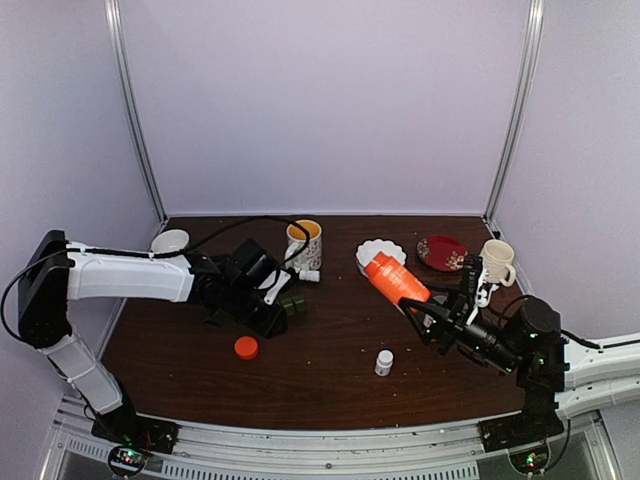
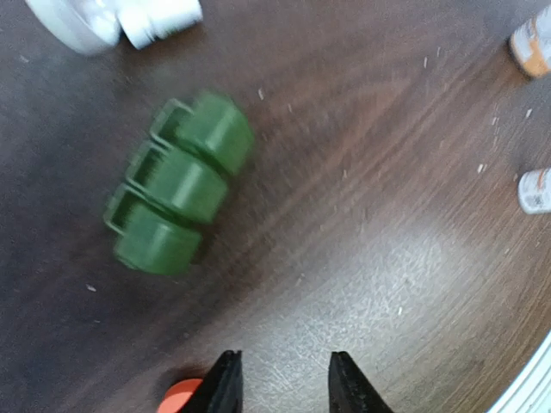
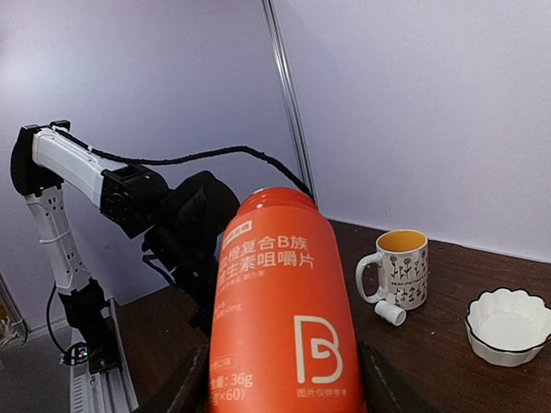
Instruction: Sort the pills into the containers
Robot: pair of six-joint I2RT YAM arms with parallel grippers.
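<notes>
My right gripper (image 1: 418,305) is shut on the orange bottle (image 1: 396,278), which hangs tilted above the table. In the right wrist view the orange bottle (image 3: 284,301) shows no cap on its neck. Its orange-red cap (image 1: 246,348) lies on the table, also in the left wrist view as a cap (image 2: 179,395) beside one fingertip. The left gripper is open, its fingers apart and empty. A green pill box (image 2: 176,185) with three compartments lies clear of those fingers; in the top view the arm partly covers it.
A small white bottle (image 1: 384,362) stands at front centre. Another white bottle (image 3: 390,312) lies beside the flowered mug (image 3: 402,268). A white bowl (image 1: 380,252), a red dish (image 1: 442,252) and a cream mug (image 1: 497,262) stand behind the right gripper. The front middle is mostly bare.
</notes>
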